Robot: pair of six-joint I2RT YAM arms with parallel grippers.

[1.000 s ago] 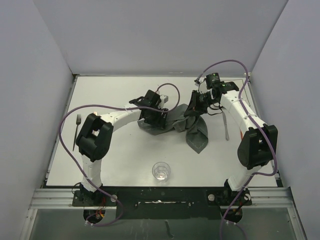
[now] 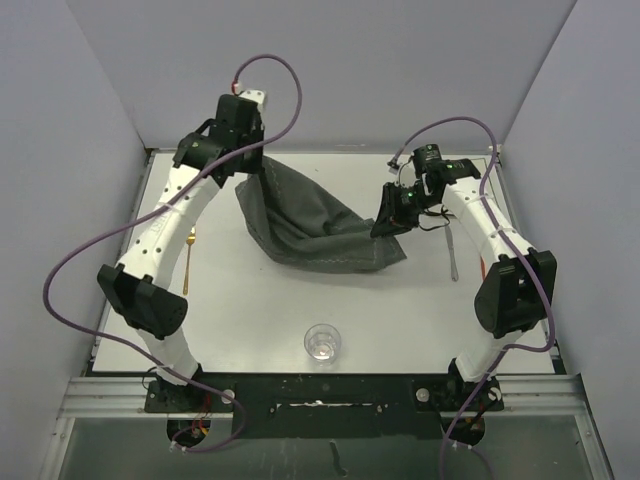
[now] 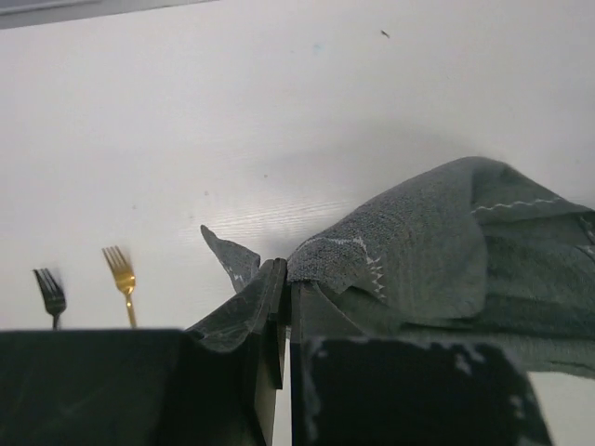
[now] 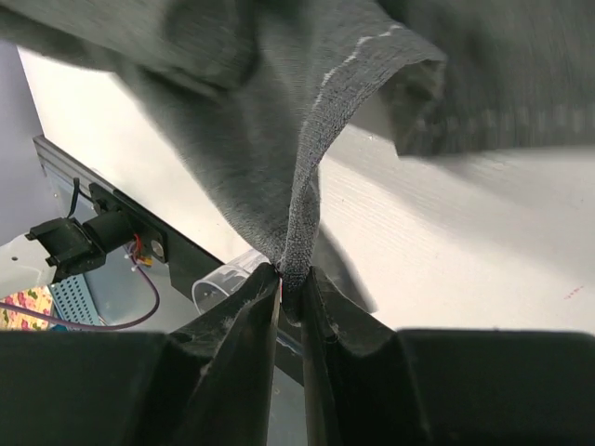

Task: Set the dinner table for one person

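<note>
A dark grey cloth napkin (image 2: 315, 235) hangs stretched across the middle, between my two grippers. At the upper left my left gripper (image 2: 255, 172) is shut on its edge; the left wrist view shows the hem at the fingertips (image 3: 276, 279). My right gripper (image 2: 383, 230) is at the napkin's right end. A fold of cloth (image 4: 307, 186) runs into the narrow gap between its fingers, and whether they press on it is unclear. A clear glass (image 2: 322, 343) stands at the front. To the left lie a gold fork (image 3: 121, 276) and a dark fork (image 3: 52, 295).
A knife (image 2: 451, 253) lies right of the napkin, with an orange-red thin item (image 2: 482, 268) partly hidden by the right arm. The white table (image 2: 250, 330) is bare between the napkin and the glass.
My left gripper has swung up and left, drawing the napkin's left end with it. Bunched earlier, the cloth is now spread wider. The right arm stays almost in place.
</note>
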